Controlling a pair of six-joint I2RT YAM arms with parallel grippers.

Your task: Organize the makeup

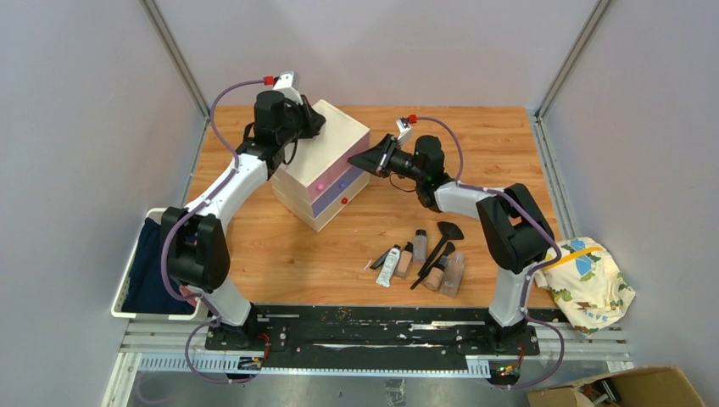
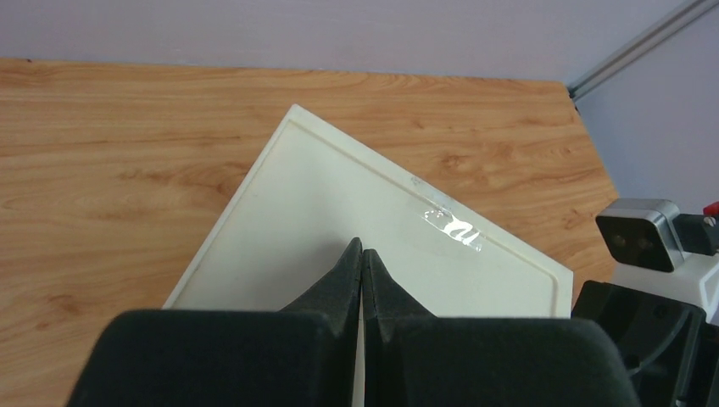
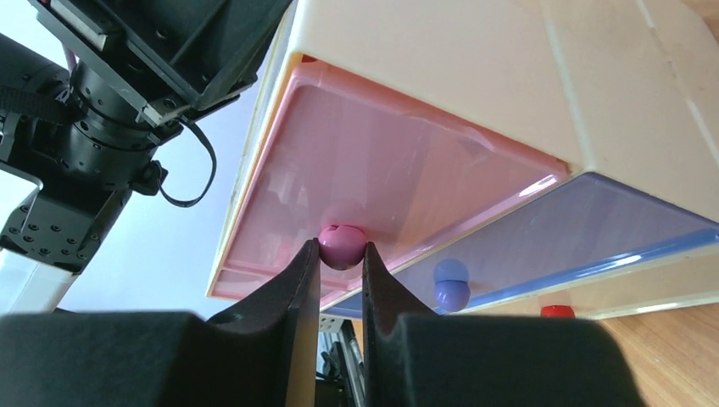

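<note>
A cream box (image 1: 326, 141) with a pink drawer (image 1: 336, 170), a lilac drawer (image 1: 345, 188) and a cream bottom drawer stands at the left of the table. My left gripper (image 1: 317, 119) is over its top, shut with nothing visible between the fingers. My right gripper is at the pink drawer's front. A round pink knob (image 3: 342, 247) sits between its slightly parted fingertips; whether they press on it cannot be told. Makeup lies at the table's front: a white tube (image 1: 387, 267), several bottles including a clear one (image 1: 453, 275), and dark brushes (image 1: 449, 230).
A white basket (image 1: 119, 298) with dark cloth stands at the left edge. A patterned cloth bag (image 1: 596, 288) lies at the right, with a cardboard box (image 1: 653, 390) below it. Bare wood separates the drawer box from the makeup.
</note>
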